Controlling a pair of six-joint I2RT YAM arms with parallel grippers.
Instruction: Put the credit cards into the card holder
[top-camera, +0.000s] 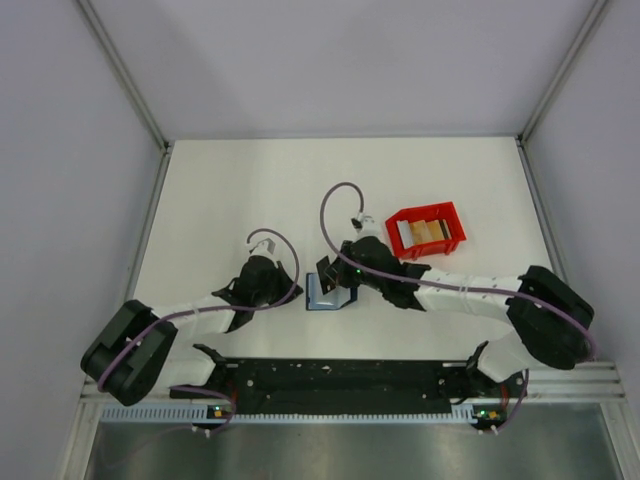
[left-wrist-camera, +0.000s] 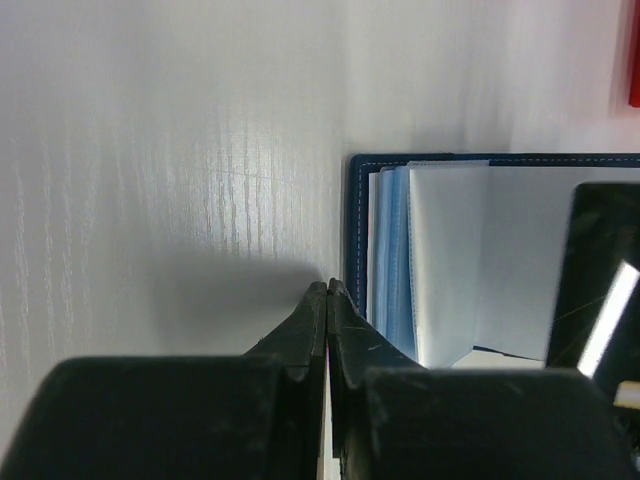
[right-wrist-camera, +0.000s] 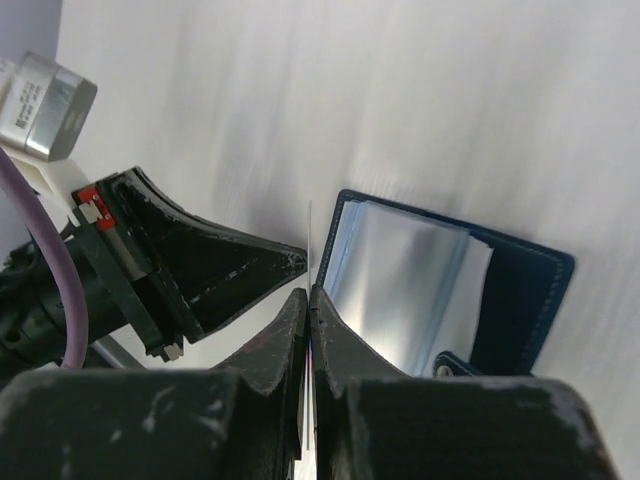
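The card holder (left-wrist-camera: 358, 230), dark blue with clear sleeves, lies open on the table between the grippers. My left gripper is shut, its tips low beside the holder's left edge, nothing seen between them. My right gripper is shut above the holder, tips over its left part; a thin black card is held between them. A dark card, held by my right gripper, stands at the holder's right in the left wrist view. Cards (top-camera: 425, 230) stand in a red box (top-camera: 450, 215) at the back right.
The white table (top-camera: 250, 180) is clear at the back and left. Grey walls bound it on the sides and back. The red box sits behind my right arm.
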